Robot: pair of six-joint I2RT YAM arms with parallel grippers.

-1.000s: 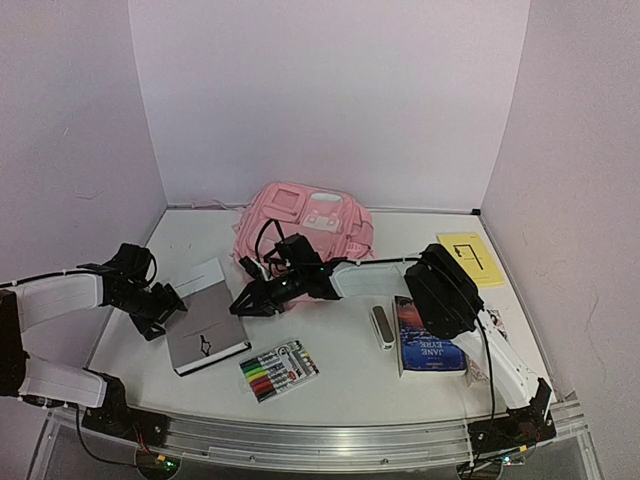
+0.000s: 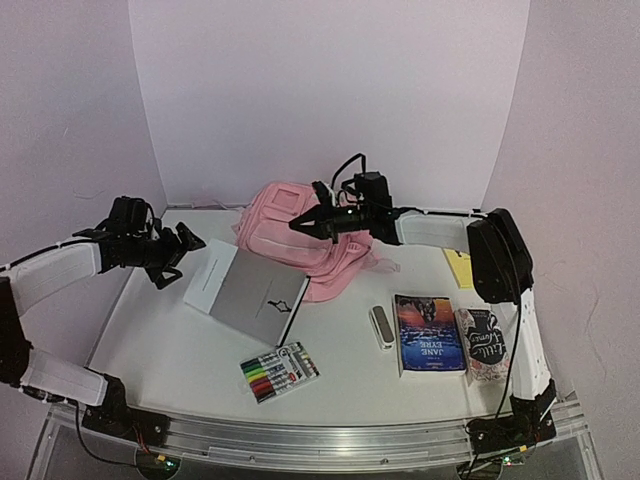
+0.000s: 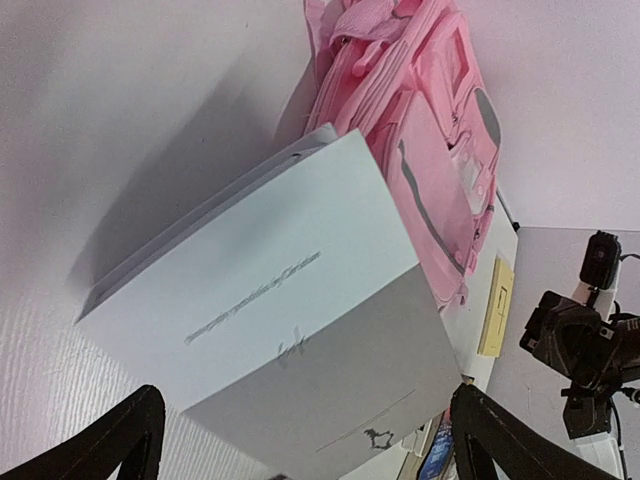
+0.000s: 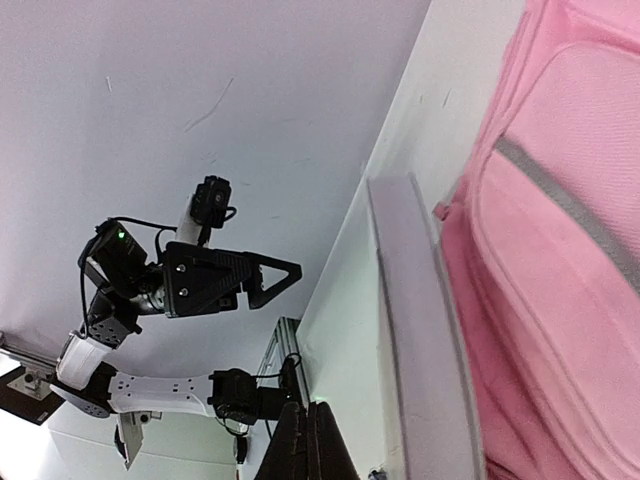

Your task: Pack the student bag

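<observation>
A grey-and-white book-like box [image 2: 250, 292] lies tilted, its far edge up against the pink bag [image 2: 275, 245]. It fills the middle of the left wrist view, casting a shadow, and its edge [image 4: 425, 330] stands beside the bag in the right wrist view. My left gripper [image 2: 182, 257] is open just left of the box, apart from it. Over the bag hovers my right gripper [image 2: 300, 225], shut, with nothing showing between its fingertips. The right arm covers part of the bag from above.
In front lie a pack of coloured markers [image 2: 280, 372], a grey stapler [image 2: 381, 327], a blue Jane Eyre book [image 2: 430, 335] and a Little Women book [image 2: 483, 345]. A yellow notebook [image 2: 459, 267] is partly behind the right arm. The front left of the table is clear.
The box has swung round and shifted right and back, from the left side up to the bag. My right gripper has moved right and back; my left has moved back and slightly right.
</observation>
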